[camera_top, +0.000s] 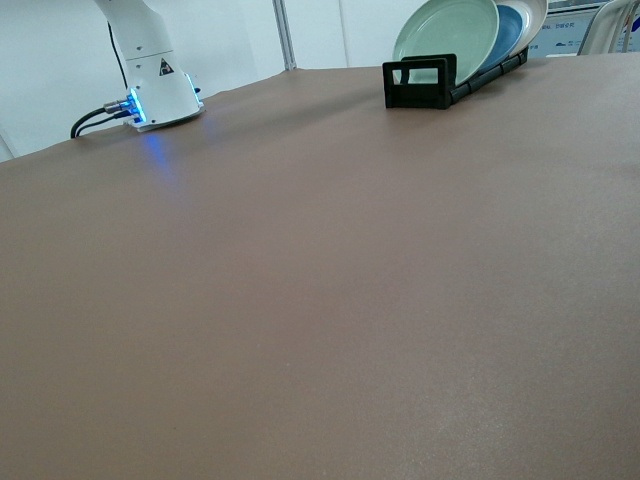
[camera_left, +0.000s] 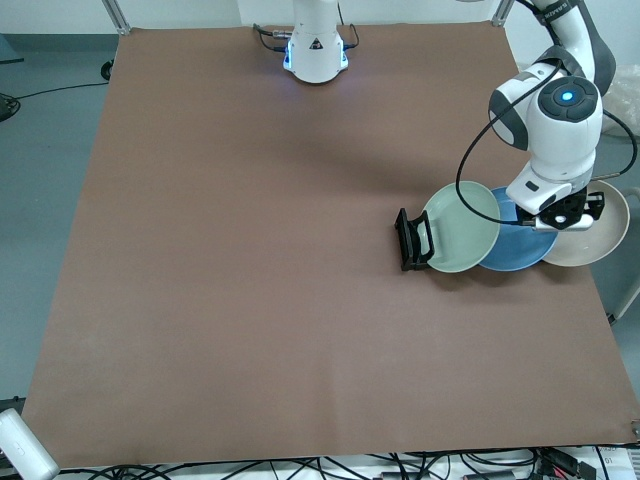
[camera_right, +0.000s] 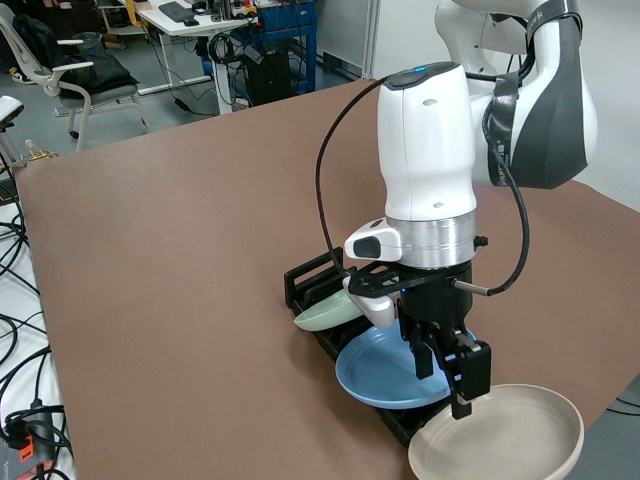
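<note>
A black dish rack (camera_left: 413, 240) at the table's right holds three plates: a pale green plate (camera_left: 454, 240), a blue plate (camera_left: 515, 252) and a cream plate (camera_left: 590, 240). In the right view my black gripper (camera_right: 448, 390) hangs low over the blue plate (camera_right: 375, 370), near the cream plate (camera_right: 495, 440); whether its fingers are open or shut is unclear. The left view hides the fingertips behind the wrist. The top view shows the rack (camera_top: 420, 95) and plates without the gripper.
The brown table (camera_left: 300, 280) is otherwise clear. My white base (camera_left: 316, 50) stands at the back edge. Cables run along the near edge.
</note>
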